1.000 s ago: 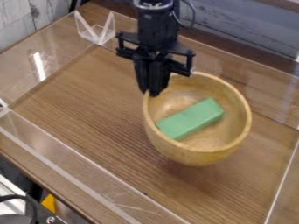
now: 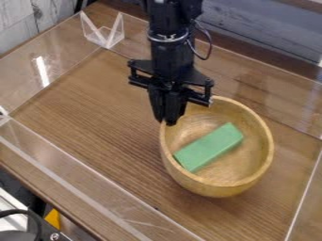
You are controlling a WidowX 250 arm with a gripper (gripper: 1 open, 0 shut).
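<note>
My black gripper (image 2: pixel 169 104) reaches down from the top centre to the rear left rim of a tan oval bowl (image 2: pixel 251 170). A green block (image 2: pixel 209 147) lies inside the bowl. The fingertips are at the rim, but I cannot tell whether they are shut on it.
Bare wooden table (image 2: pixel 82 127) fills the left and front. A small clear V-shaped object stands near the back left edge. A dark cable (image 2: pixel 25 218) lies at the lower left corner. A pale wall runs along the back right.
The gripper and the bowl have moved toward the front of the table, downward in the view. The green block has moved along with the bowl.
</note>
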